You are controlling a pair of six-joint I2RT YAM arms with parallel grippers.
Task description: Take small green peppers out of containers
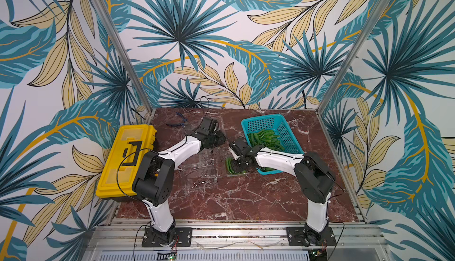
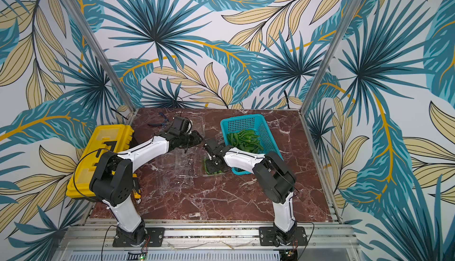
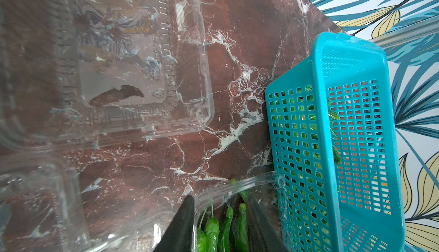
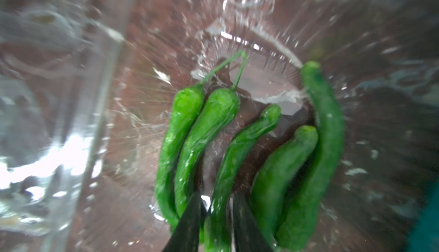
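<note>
Several green peppers [image 4: 208, 128] lie side by side in a clear plastic container [image 4: 137, 60], just left of the teal basket. My right gripper reaches down into that container, its fingers [image 4: 188, 224] parted around the lower part of the middle pepper [image 4: 233, 160]; whether they touch it I cannot tell. The teal basket [image 1: 290, 135] holds many more green peppers [image 1: 266, 138]. My left gripper hangs over the table behind the container, its fingers [image 3: 180, 229] apart. In the left wrist view the peppers [image 3: 212, 229] seen past these fingers lie farther off.
Empty clear containers [image 3: 128, 64] lie flat on the marble table left of the pepper container. A yellow toolbox [image 1: 124, 159] stands at the left edge, and dark pliers [image 1: 177, 121] lie at the back. The table front is clear.
</note>
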